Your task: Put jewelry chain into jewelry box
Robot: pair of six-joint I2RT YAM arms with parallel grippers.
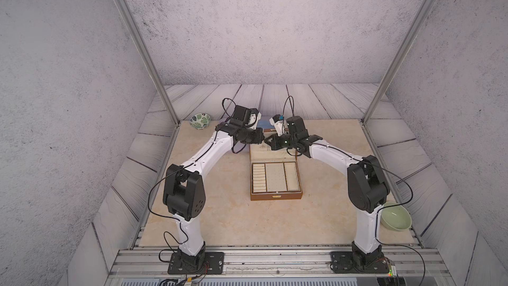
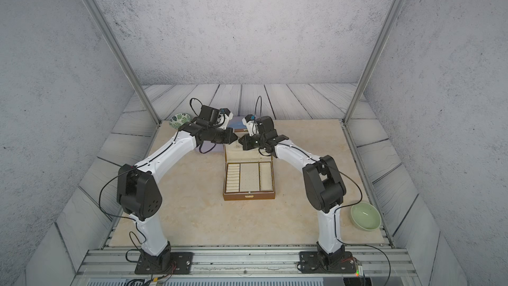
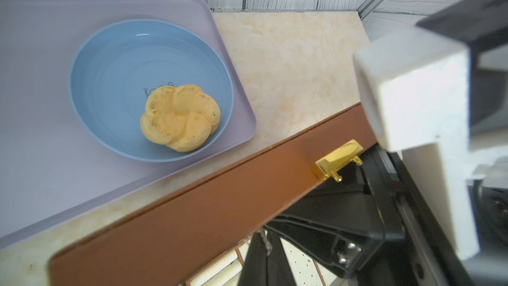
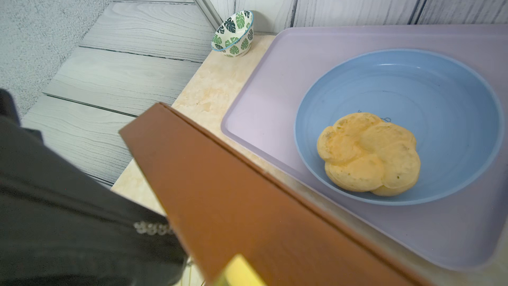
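Note:
The jewelry box (image 1: 275, 197) stands open mid-table, its cream lid (image 2: 248, 154) folded back; ring rolls and two flat compartments show inside. Over the lid, my left gripper (image 1: 263, 135) and right gripper (image 1: 266, 141) face each other, tips close together. A short piece of silver chain (image 3: 267, 241) shows at the left gripper's tips, which are pressed shut on it. In the right wrist view, silver links (image 4: 152, 227) stand out against a blurred dark gripper body. The right gripper looks shut; whether it also pinches the chain is hidden, as is the rest of the chain.
Behind the lid, a lilac tray (image 3: 31, 26) carries a blue plate (image 3: 121, 68) with a yellow bun (image 3: 180, 119). A leaf-patterned bowl (image 1: 200, 121) sits at the back left, a green bowl (image 1: 395, 217) at the front right. The table's front is clear.

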